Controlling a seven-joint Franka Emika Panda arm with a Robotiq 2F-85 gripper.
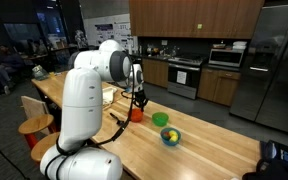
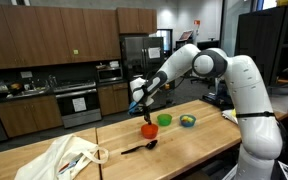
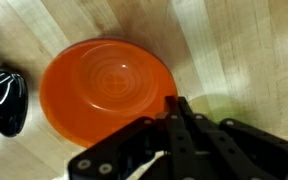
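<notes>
An orange bowl point(image 3: 114, 88) fills much of the wrist view, its inside facing the camera. At its right rim, my gripper is shut on the bowl's edge, the fingers close together. Exterior view 1 has the same bowl point(image 1: 136, 115) on the wooden table, directly below the gripper point(image 1: 137, 99). In exterior view 2 the bowl point(image 2: 149, 131) also appears on the table; whether its base touches the surface cannot be told.
A green bowl point(image 1: 160, 119) stands to the right of the orange one, and a blue bowl point(image 1: 170, 136) with yellow contents sits nearer the camera. A black object point(image 3: 5, 97) lies left of the orange bowl. White cloth point(image 2: 66, 158) covers one table corner. The table's right part is clear.
</notes>
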